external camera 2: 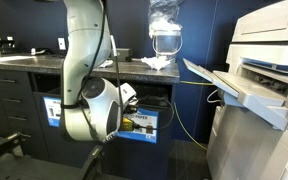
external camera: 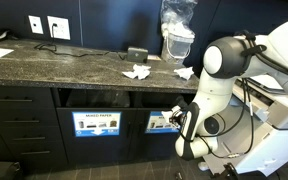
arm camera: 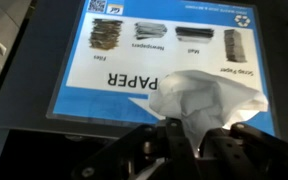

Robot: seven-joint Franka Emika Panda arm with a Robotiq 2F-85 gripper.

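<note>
A crumpled white piece of paper or tissue (arm camera: 206,98) sticks out from my gripper, which is shut on it. Behind it in the wrist view is an upside-down paper-recycling sign (arm camera: 134,65) with pictures of files, newspapers, mail and scrap paper. In exterior view 1 the gripper (external camera: 176,115) is below the counter's edge, close in front of the right-hand bin sign (external camera: 158,123). The fingertips are small and partly hidden there.
More crumpled white pieces (external camera: 136,72) lie on the dark counter (external camera: 74,68). Left of my gripper is the "mixed paper" sign (external camera: 96,123). A clear bucket (external camera 2: 168,42) stands on the counter, and a large printer (external camera 2: 254,95) is at the right.
</note>
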